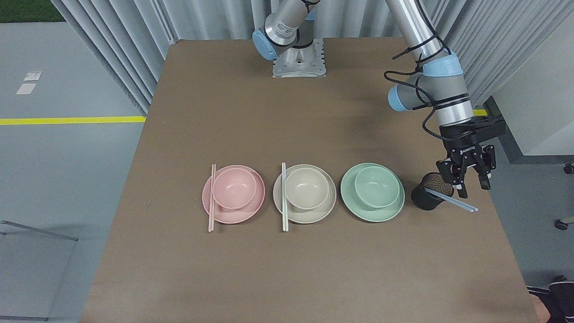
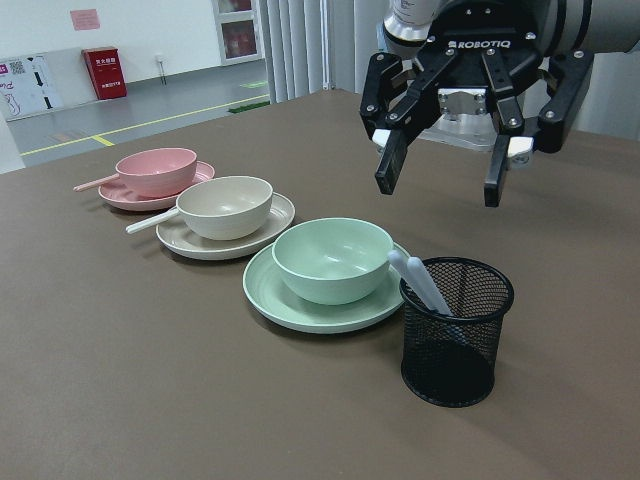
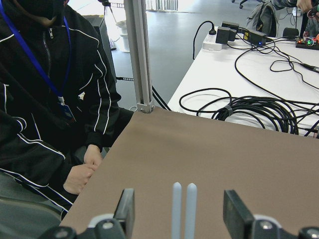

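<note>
My gripper stands open above the black mesh holder at the right of the table, nothing between its fingers. Pale blue chopsticks lean out of the holder; in the wrist view their ends show between and beyond my fingers. Left of the holder are a green bowl on a green plate, a cream bowl on its plate with white chopsticks beside it, and a pink bowl on its plate with pink chopsticks.
Bare table lies in front of and behind the row. My own arm stands at the back edge. A seated person is at the table's edge, near a white desk with cables.
</note>
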